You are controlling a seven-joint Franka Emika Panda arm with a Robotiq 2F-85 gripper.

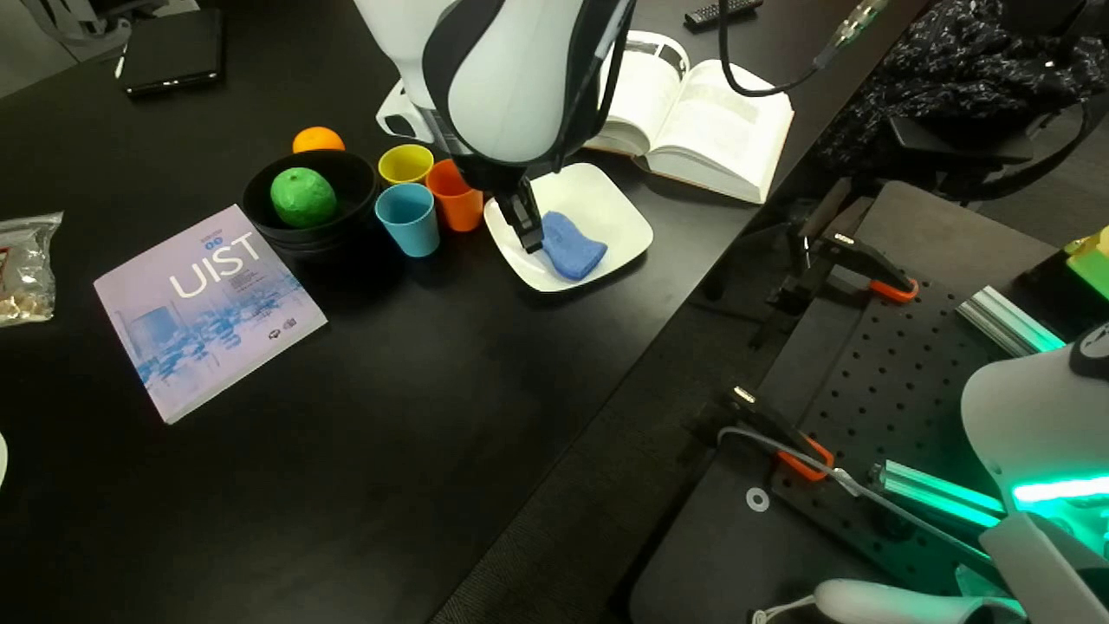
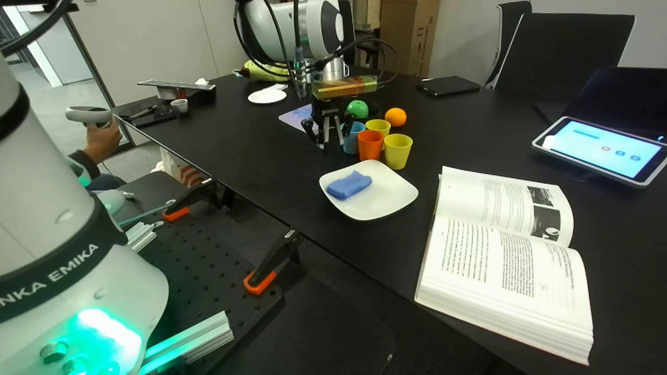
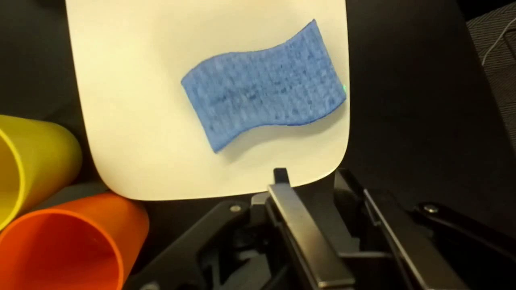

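A blue sponge [image 3: 266, 87] lies slightly wavy on the white square plate [image 3: 130, 121], towards one side of it. From the second exterior view, the same sponge [image 2: 350, 185] rests near the plate's [image 2: 384, 203] left corner. My gripper is open above the plate's edge, with nothing between its fingers. In the first exterior view the dark fingers [image 1: 530, 230] hang over the plate [image 1: 613, 213], a short way from the sponge [image 1: 569, 248].
Orange [image 2: 370, 145], yellow [image 2: 397, 151] and blue [image 1: 408, 218] cups stand close beside the plate. Black bowls [image 1: 359, 187] hold a green fruit [image 1: 302, 198]. An open book [image 2: 513, 262] lies nearby. The table's front middle [image 1: 343, 468] is bare.
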